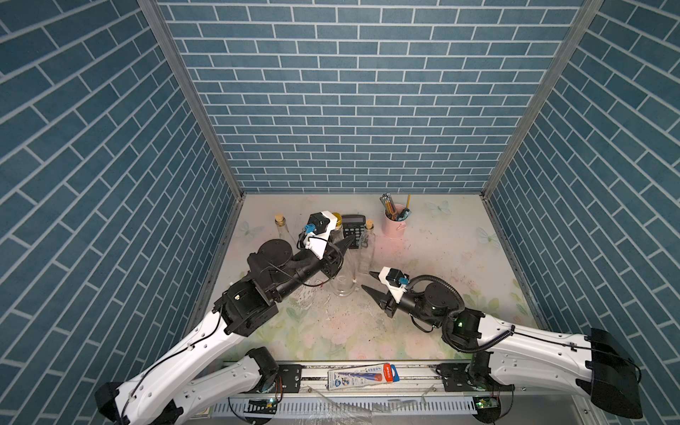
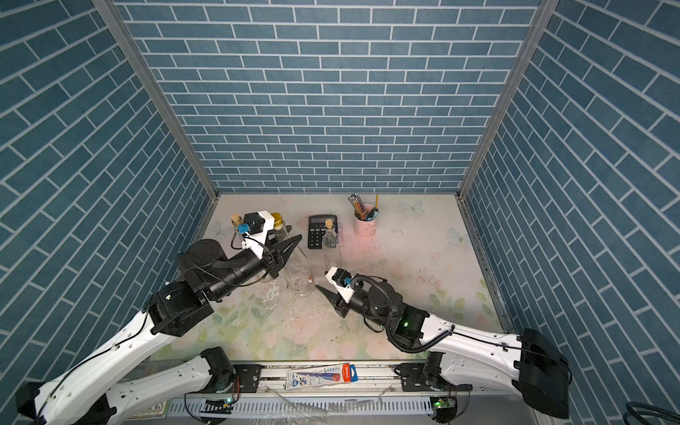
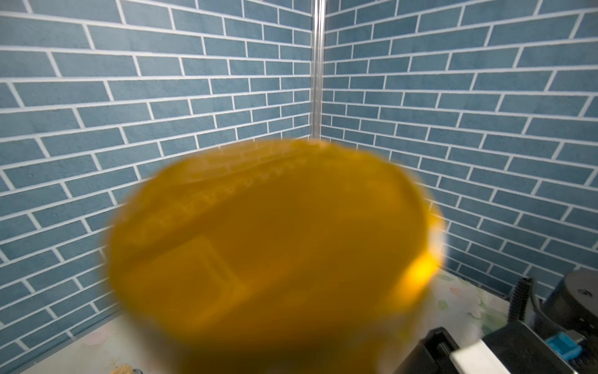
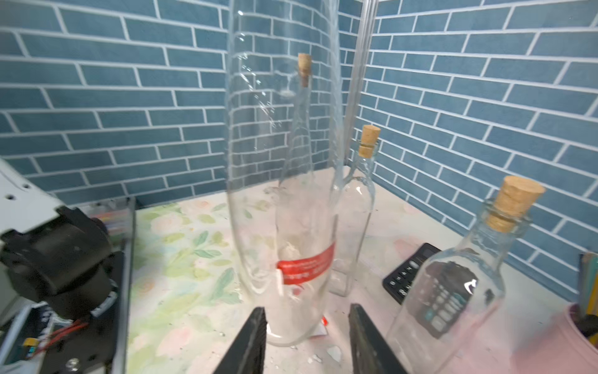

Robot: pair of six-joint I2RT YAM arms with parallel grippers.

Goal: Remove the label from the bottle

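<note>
A tall clear glass bottle (image 4: pixel 261 205) with a yellow cap (image 3: pixel 280 249) is held tilted, with my left gripper (image 2: pixel 296 244) shut around its upper part. The cap fills much of the left wrist view and hides the left fingers there. Low on the bottle, in the right wrist view, shows a red label piece (image 4: pixel 305 265) with a small white strip hanging under it. My right gripper stands open just in front of the bottle's lower end. Between its fingers there is nothing in grip.
A corked bottle (image 4: pixel 448 293) stands close on the right, near the pink pen cup (image 1: pixel 394 225). Behind are another corked bottle (image 4: pixel 353 212) and a black calculator (image 2: pixel 322 232). Label scraps (image 2: pixel 272 294) litter the table; its front right is free.
</note>
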